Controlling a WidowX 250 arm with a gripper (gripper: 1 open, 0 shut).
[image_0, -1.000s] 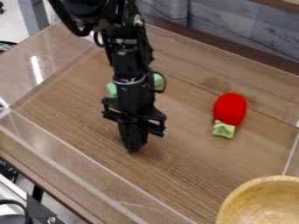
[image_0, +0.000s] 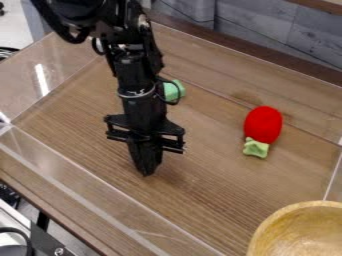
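Note:
The black robot arm reaches down from the top left, and its gripper (image_0: 142, 166) is low over the wooden table (image_0: 80, 150), its fingertips close together with nothing visible between them. A green object (image_0: 173, 91) lies behind the arm, partly hidden by it. A red object (image_0: 263, 124) rests to the right, with a small pale green block (image_0: 255, 148) just in front of it.
A yellow bowl (image_0: 297, 232) sits at the bottom right corner. The table's front left edge runs along the lower left, with cables beyond it. The middle front and left of the table are clear, and a grey wall stands at the back.
The arm and gripper have shifted slightly to the left, uncovering more of the green object on the arm's right side. The other objects have not moved visibly.

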